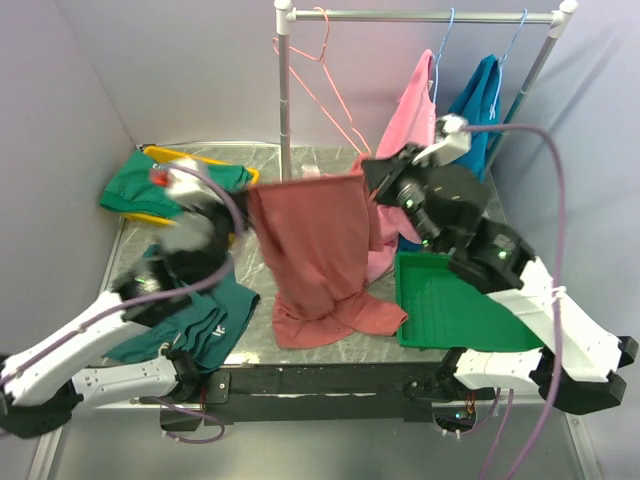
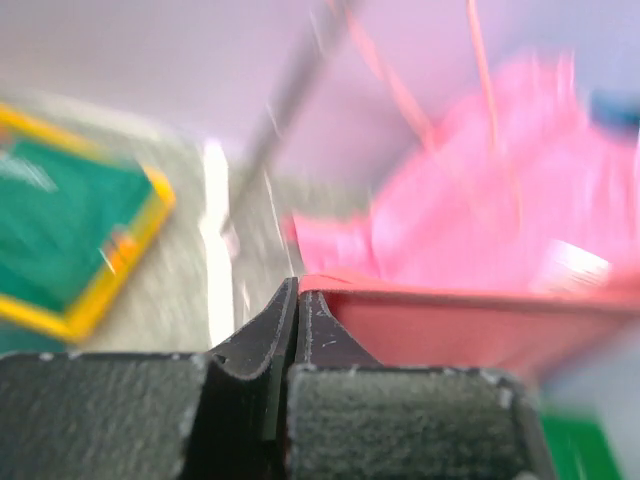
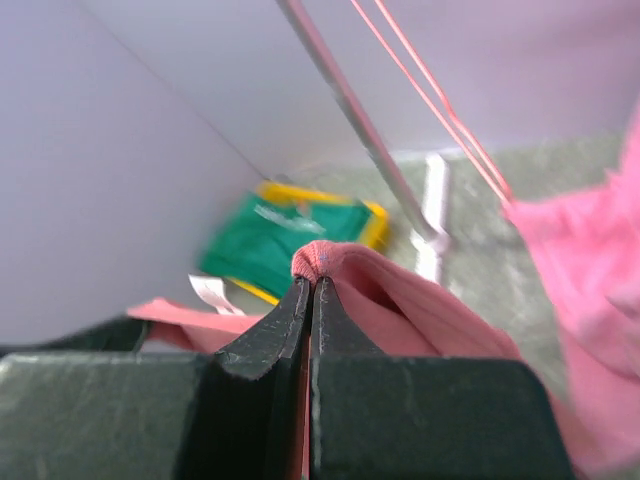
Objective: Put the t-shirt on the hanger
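A dusty-red t-shirt (image 1: 316, 230) is stretched between my two grippers, its top edge taut and its lower part resting on the table. My left gripper is shut on one end of that edge. The other end is pinched in my right gripper, also shut, with a fold of cloth (image 3: 345, 258) bulging over the fingertips. An empty coral hanger (image 1: 325, 62) hangs from the left end of the rack's rail (image 1: 420, 16), behind the shirt. The left arm is motion-blurred in the top view.
A pink shirt (image 1: 408, 110) and a teal shirt (image 1: 474, 95) hang to the right on the rack. The yellow tray (image 1: 255, 177) with a green shirt stands at back left. Folded dark-green cloth (image 1: 225, 310) lies at front left, a green tray (image 1: 470, 345) at right.
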